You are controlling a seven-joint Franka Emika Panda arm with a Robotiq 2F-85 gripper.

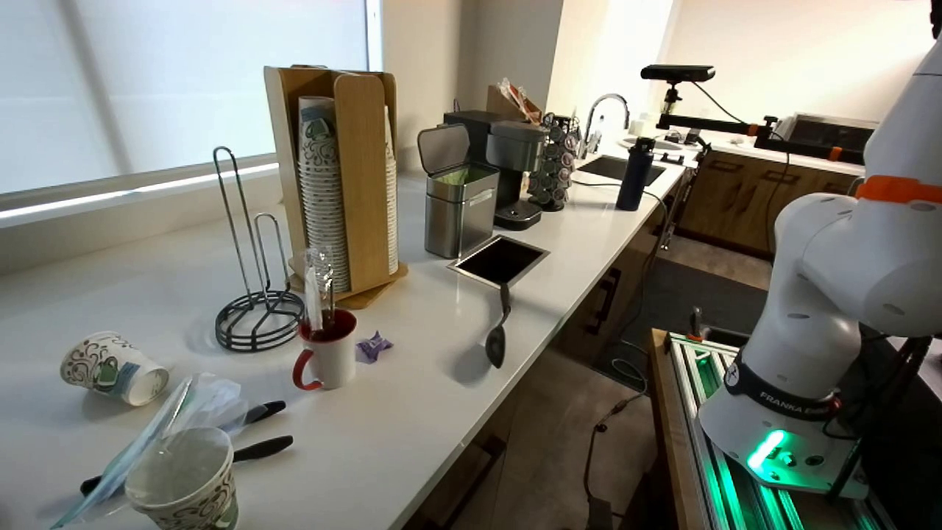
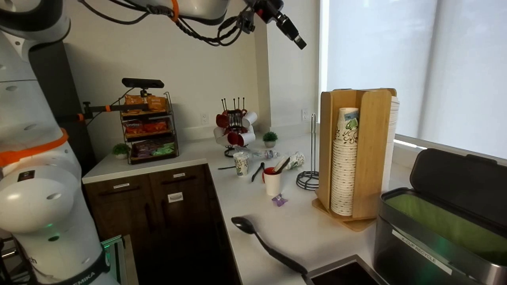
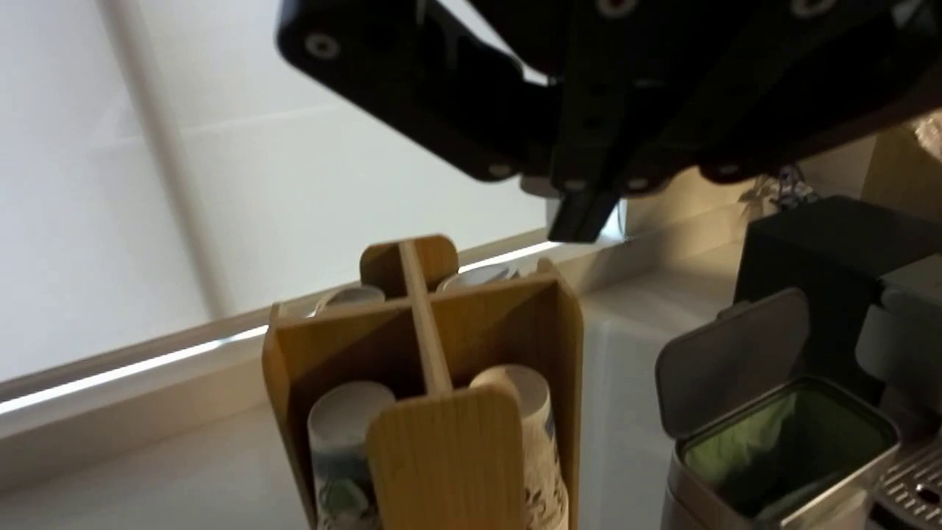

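Note:
A black spoon [image 1: 497, 343] lies on the white counter near its front edge, its handle reaching to the corner of the square cutout; the same spoon [image 2: 266, 244] shows in exterior view 2. High above the counter, my gripper [image 2: 300, 43] points down and to the right, well away from the spoon. In the wrist view my gripper has its fingertips together, with nothing between them. Below it there stands the wooden cup holder [image 3: 446, 459] with stacked paper cups. The spoon is out of the wrist view.
Right of the cup holder stands an open steel bin [image 1: 461, 212], beside a coffee maker [image 1: 516, 168]. A red-handled mug [image 1: 333, 358], a wire stand [image 1: 257, 319], paper cups and a purple wrapper [image 1: 373, 346] occupy the left. Counter between wrapper and spoon is clear.

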